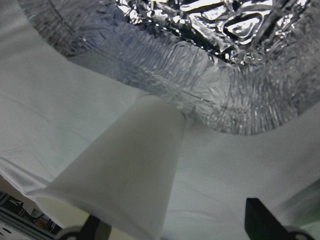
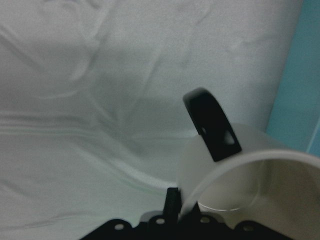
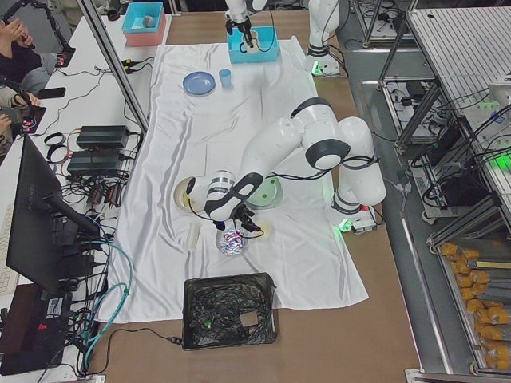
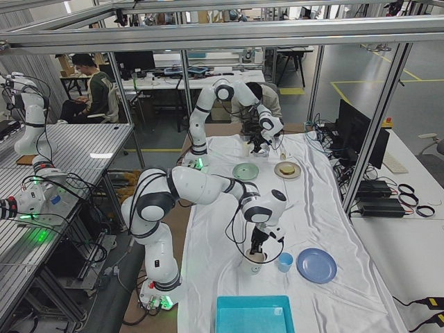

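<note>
My left gripper (image 3: 244,220) is over a foil dish (image 3: 231,239) in the camera left view. In the left wrist view its fingers stand apart around a white cup (image 1: 125,155) beside the dish; contact is unclear. My right gripper (image 4: 257,246) is at a white cup (image 4: 253,265) near the teal bin (image 4: 254,312). In the right wrist view its black fingers are at that cup's rim; whether they are closed on it is unclear.
A blue plate (image 4: 316,266), blue cup (image 4: 285,262), green plate (image 4: 245,171) and beige plate with yellow item (image 4: 287,169) lie on the white cloth. A black lined tray (image 3: 229,333) sits at the left arm's side.
</note>
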